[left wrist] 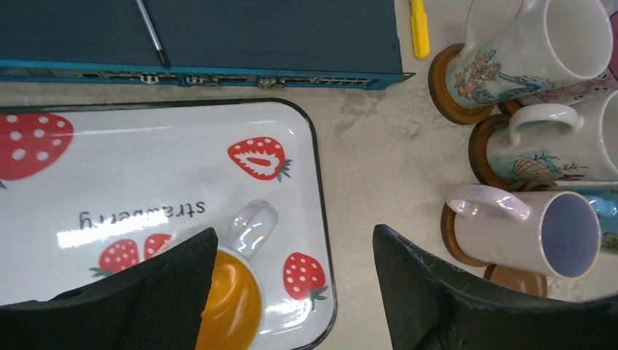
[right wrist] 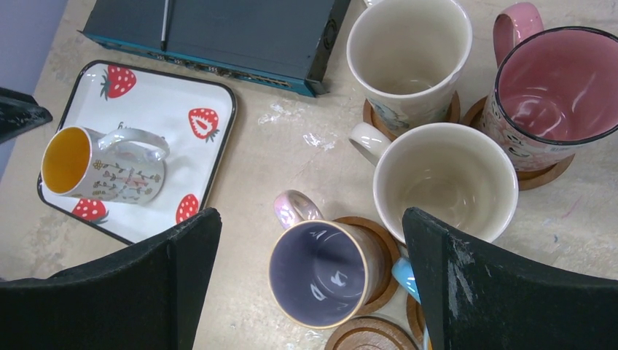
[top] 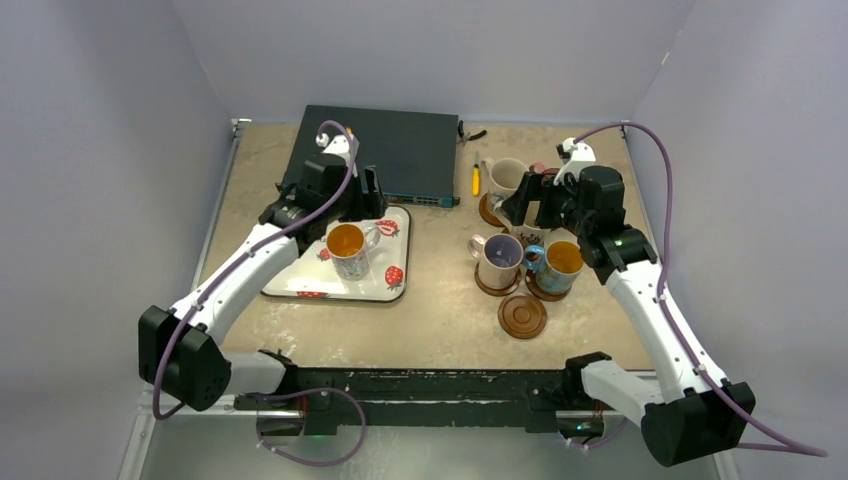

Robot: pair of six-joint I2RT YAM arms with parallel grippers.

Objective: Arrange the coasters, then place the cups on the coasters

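Note:
The white patterned cup with an orange inside (top: 349,258) stands upright on the strawberry tray (top: 385,290), its handle pointing right and back. Above and behind this cup is my left gripper (top: 372,192), open, with nothing between its fingers. In the left wrist view the cup (left wrist: 232,299) is partly hidden behind the left finger. A bare brown coaster (top: 522,316) lies at the front of the mug group. My right gripper (top: 532,200) hovers open over the mugs at the back right, holding nothing.
On coasters stand several mugs, among them a purple-lined one (right wrist: 321,273), a pink one (right wrist: 554,87) and a blue one (top: 560,266). A dark flat box (top: 410,150) lies at the back, a yellow-handled tool (top: 476,180) beside it. Bare tabletop separates tray and mugs.

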